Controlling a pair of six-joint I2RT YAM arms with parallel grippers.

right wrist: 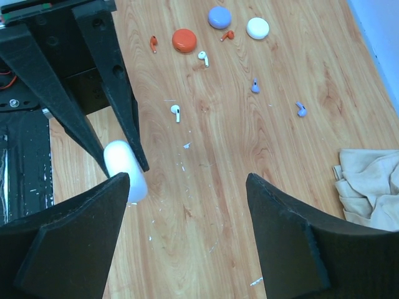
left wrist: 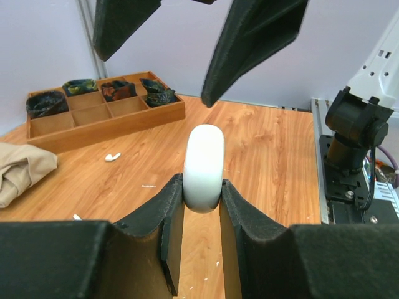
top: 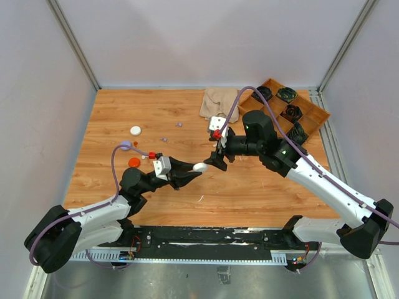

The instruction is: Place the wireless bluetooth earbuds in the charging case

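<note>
A white charging case is held by my left gripper (top: 196,171), shut on it; in the right wrist view the case (right wrist: 128,171) sits between the left fingers, its lid apparently closed. My right gripper (top: 219,161) is open just to the right of and above the case, its fingers apart with nothing between them. In the right wrist view, white earbuds (right wrist: 176,112) lie loose on the wooden table, along with orange and blue earbuds (right wrist: 255,86) and round orange, blue and white cases (right wrist: 257,28).
A wooden compartment tray (top: 315,115) with dark bundles stands at the back right, beside a folded beige cloth (top: 216,101). The walled table has clear wood around the centre and right.
</note>
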